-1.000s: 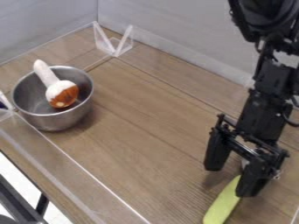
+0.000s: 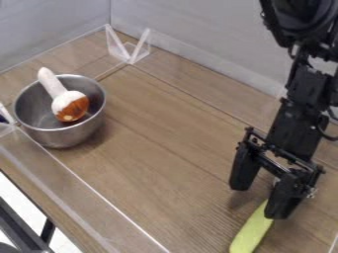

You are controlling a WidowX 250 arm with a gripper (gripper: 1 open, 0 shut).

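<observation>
My black gripper (image 2: 262,183) is low at the right of the camera view, open, with its two dark fingers apart. Its right finger is over the upper end of a long pale green object (image 2: 248,233) lying on the wooden table; whether it touches it I cannot tell. A steel bowl (image 2: 79,129) at the left holds a white-and-orange object (image 2: 69,102) with a pale handle-like end.
The wooden table (image 2: 152,168) is clear through the middle. A white wire-like piece (image 2: 128,50) stands at the back left. A pale wall runs along the back.
The gripper has shifted very slightly, with its upper linkage a little different. The green object and the bowl look unmoved.
</observation>
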